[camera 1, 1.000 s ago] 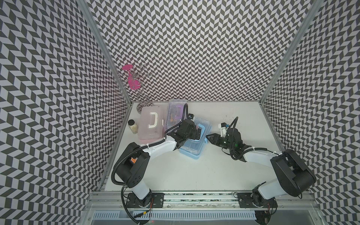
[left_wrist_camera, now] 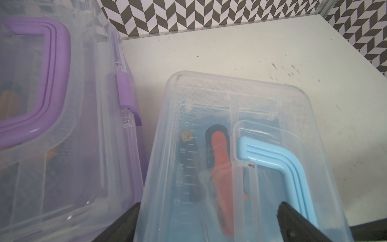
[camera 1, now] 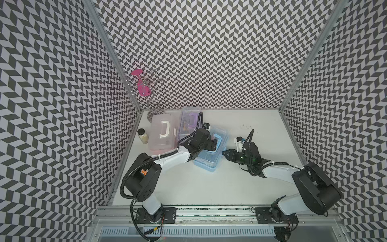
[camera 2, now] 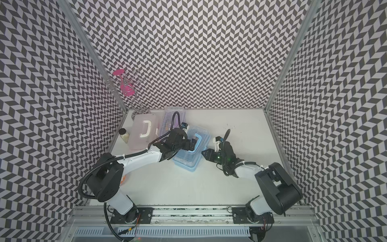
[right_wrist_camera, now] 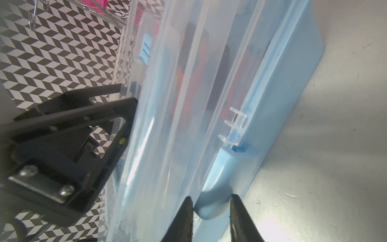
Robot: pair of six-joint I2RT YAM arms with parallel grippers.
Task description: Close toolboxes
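Note:
The blue toolbox (camera 1: pixel 207 163) sits mid-table with its clear lid (left_wrist_camera: pixel 241 92) lying over it; tools show through. My left gripper is open above this lid, its two fingers wide apart near the light-blue handle (left_wrist_camera: pixel 278 151). Low beside the box's right wall, my right gripper is open, with one finger on either side of the free end of a blue latch (right_wrist_camera: pixel 221 175). Whether the pads touch the latch, or whether it is snapped on, I cannot tell. The purple toolbox (camera 1: pixel 187 115) stands behind to the left, its purple latch (left_wrist_camera: pixel 127 92) lying against its side.
A pink toolbox (camera 1: pixel 157 141) with a white handle stands at the left, beside a black-capped jar (camera 1: pixel 142 136). A wire rack (camera 1: pixel 155 115) with pink items is in the back left corner. The table's back right and front are bare.
My right gripper has come slightly toward the front, alongside the box. The blue box has shifted very slightly; the left arm has hardly moved.

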